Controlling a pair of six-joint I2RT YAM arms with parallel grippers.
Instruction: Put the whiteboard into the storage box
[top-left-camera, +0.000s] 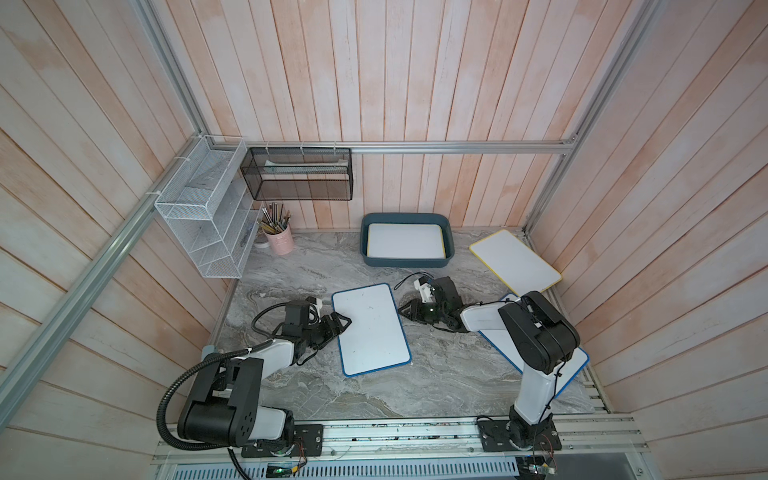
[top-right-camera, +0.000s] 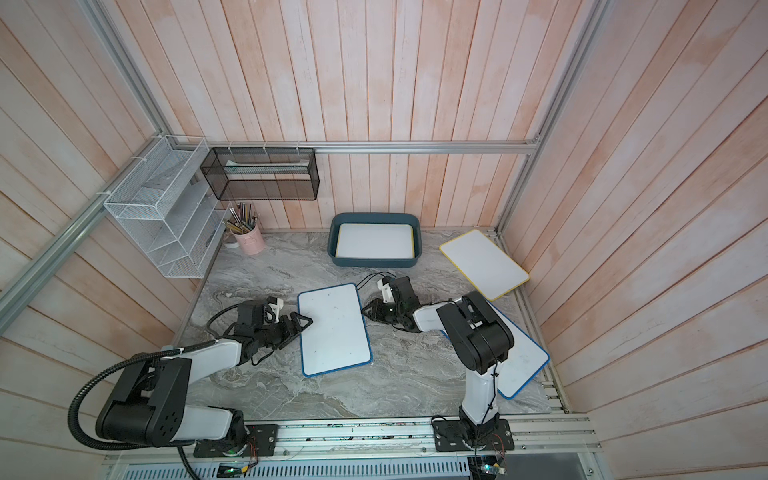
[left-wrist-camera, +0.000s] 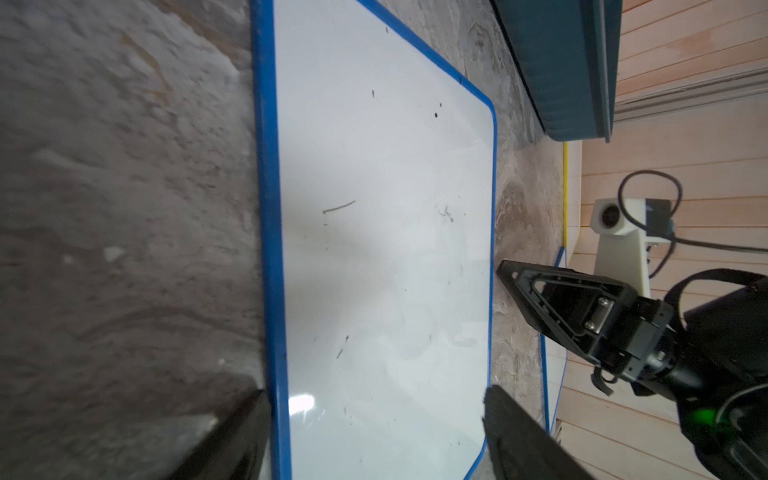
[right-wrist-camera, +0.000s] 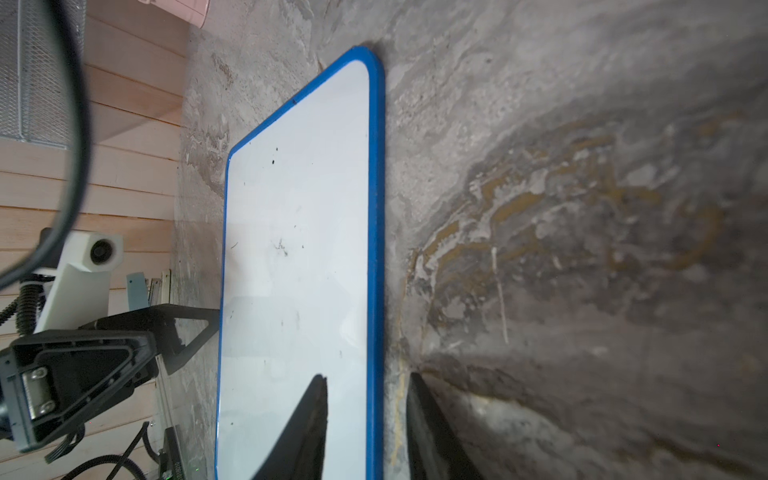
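A blue-rimmed whiteboard (top-left-camera: 369, 336) lies flat between my grippers. My left gripper (top-left-camera: 342, 321) is at its left edge, fingers apart, one each side in the left wrist view, blurred. My right gripper (top-left-camera: 405, 310) is at the right edge, open, its fingertips low beside the blue rim in the right wrist view. A teal storage box (top-left-camera: 406, 262) stands at the back centre, with a yellow-rimmed board (top-left-camera: 405, 238) inside it.
Another yellow-rimmed board (top-left-camera: 512, 260) and a blue-rimmed board (top-right-camera: 520, 360) lie on the right, partly under the right arm. A pink pen cup (top-left-camera: 280, 241) and mesh racks (top-left-camera: 200, 232) are at the back left.
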